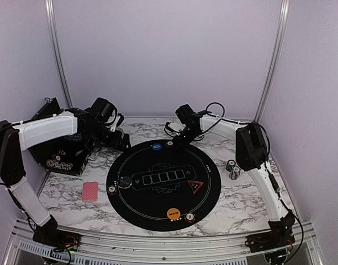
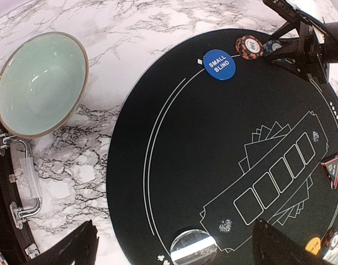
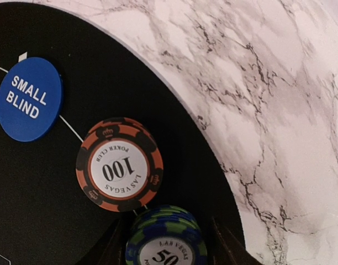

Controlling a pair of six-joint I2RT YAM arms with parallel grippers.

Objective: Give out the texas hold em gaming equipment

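Observation:
In the right wrist view, a stack of blue-green 50 chips stands between the fingers of my right gripper. It is at the mat's far edge, touching or almost touching the orange-black 100 chips. Whether the fingers press on the stack cannot be told. A blue SMALL BLIND disc lies beyond the 100 chips. My left gripper is open and empty above the left side of the black round mat. Two chip stacks stand on the marble right of the mat.
A pale green bowl stands left of the mat, near the open black case holding chips. Red cards lie front left. On the mat are a clear disc, a red triangle and an orange disc.

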